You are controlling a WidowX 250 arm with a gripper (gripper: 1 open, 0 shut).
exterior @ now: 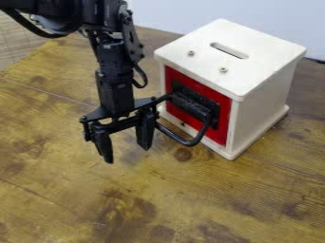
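Note:
My black gripper (124, 142) hangs upright over the wooden table, left of a white box (230, 52) with a slot and two bolts on top. Its two fingers are apart with nothing between them. The box's red front (216, 132) faces toward me and carries a black panel (193, 103). A black cable or bar loops from the panel in front of the box, close to the gripper; whether they touch I cannot tell.
The table (152, 209) is bare in the foreground and at the left. A pale surface lies behind the box, and a woven surface (19, 43) shows at the top left.

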